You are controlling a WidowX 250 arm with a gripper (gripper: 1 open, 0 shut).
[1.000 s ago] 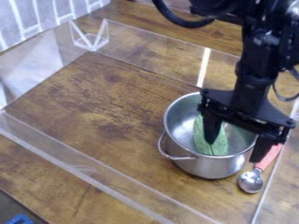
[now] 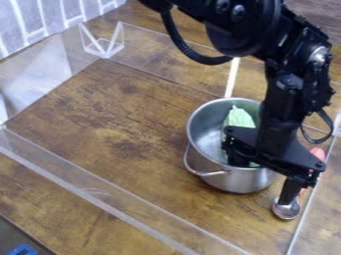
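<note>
My gripper (image 2: 269,164) reaches down into and over the right side of a steel pot (image 2: 214,169) with a side handle. Its fingers are open; whether anything sits between the fingers is hard to see. A green vegetable-like item (image 2: 240,118) is inside the pot, partly hidden by the gripper. A steel spoon (image 2: 285,209) with a pink handle lies right of the pot, mostly covered by the gripper.
The wooden surface (image 2: 107,120) is clear to the left. Clear plastic walls border it, with a white railing at the upper left and a blue object at the bottom left corner.
The arm has come lower and toward the viewer, swinging over the pot's right part and the spoon. More of the green item's top now shows behind it.
</note>
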